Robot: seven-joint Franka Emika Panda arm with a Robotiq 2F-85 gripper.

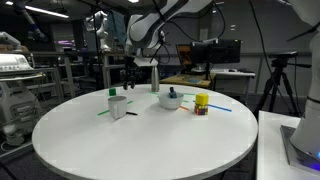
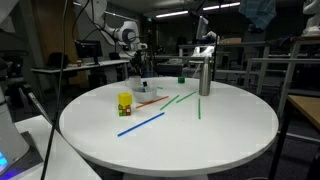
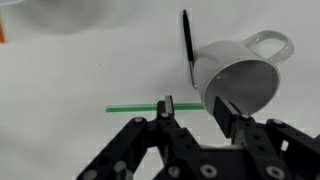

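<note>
The white mug (image 1: 117, 107) stands upright on the round white table in exterior view 1. A black pen (image 1: 131, 113) lies on the table beside it; in the wrist view, the black pen (image 3: 188, 40) lies next to the mug (image 3: 240, 72), outside it. My gripper has its fingers apart, with nothing held between them. Below it, a green stick (image 3: 140, 107) lies flat on the table, partly covered by the fingers.
A white bowl (image 1: 171, 101) with dark things inside stands right of the mug. Beyond it sits a yellow block (image 1: 201, 103), and a blue stick (image 2: 141, 124) lies near. Towards the front, the table (image 1: 130, 150) is clear.
</note>
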